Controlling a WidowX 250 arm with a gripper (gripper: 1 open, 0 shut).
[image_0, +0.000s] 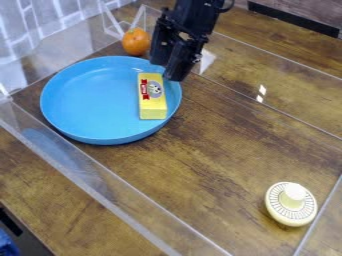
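A blue plate (87, 110) lies at the upper left of the table, holding a yellow box (151, 105) with a red label on its right half. Above and just right of the box is my black gripper (171, 62), reaching down from the top of the view; whether its fingers are open or shut is hard to make out. An orange round object (135, 41) sits behind the plate, left of the gripper.
A cream round object (290, 205) with a knob is at the lower right. Clear plastic walls edge the left side. The wooden table's middle and right are bare except for the cream round object.
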